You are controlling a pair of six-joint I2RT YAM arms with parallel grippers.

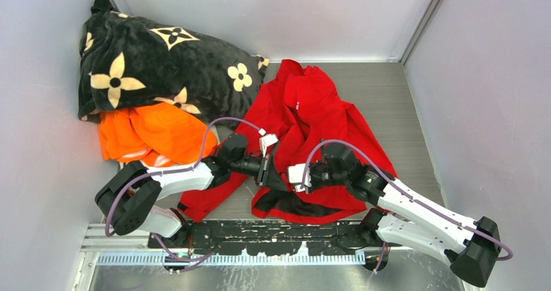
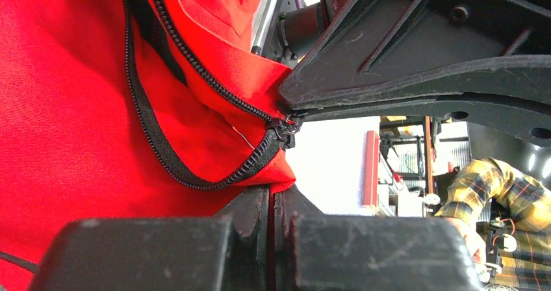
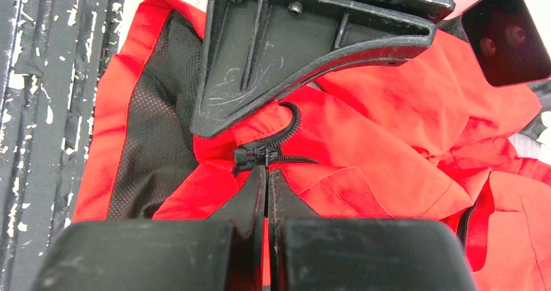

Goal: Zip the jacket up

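The red jacket (image 1: 299, 102) lies spread over the floor, its dark mesh lining (image 3: 156, 109) showing along the hem. Both grippers meet at its lower front. My left gripper is shut at the red fabric just below the zipper's black end fitting (image 2: 281, 133); whether cloth is between its fingertips is hard to tell. My right gripper is shut on the zipper end, where the slider (image 3: 260, 154) joins the two tracks. In each wrist view the other gripper's black body stands close above the zipper.
A dark patterned pillow (image 1: 162, 63) and an orange garment (image 1: 156, 128) lie at the left. White walls enclose the space. Bare grey floor (image 1: 390, 109) shows at the back right.
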